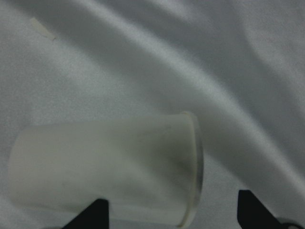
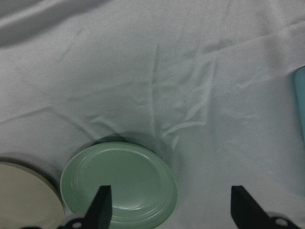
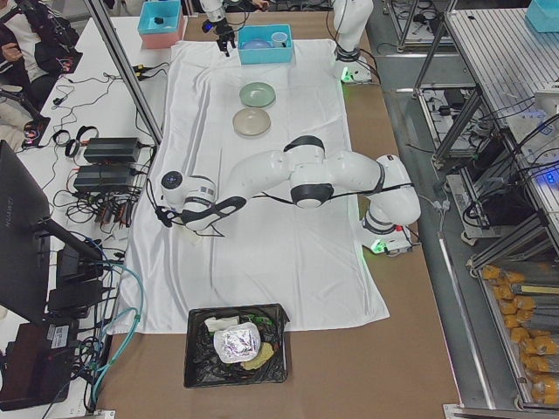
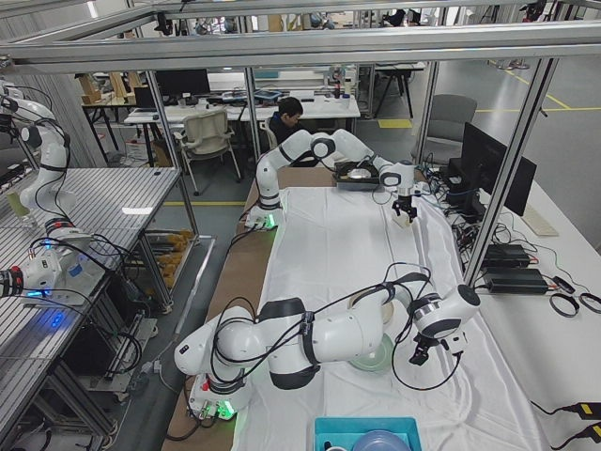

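A pale translucent cup [image 1: 105, 162] lies on its side on the white cloth, just beneath my left gripper, whose fingers stand apart at the lower edge of the left wrist view. In the camera left view that gripper [image 3: 166, 216] is low at the cloth's left side, with the cup mostly hidden under the arm. My right gripper is open and empty above the cloth near a green plate [image 2: 119, 176] and a beige plate [image 2: 24, 195]. In the camera right view it [image 4: 437, 352] hangs over the cloth's near end.
A blue bin [image 3: 262, 56] with a purple dish and cup stands at the cloth's far end. A black lined crate [image 3: 196, 367] with a foil container and wrappers sits at the other end. The middle of the cloth is clear. Electronics crowd the left side.
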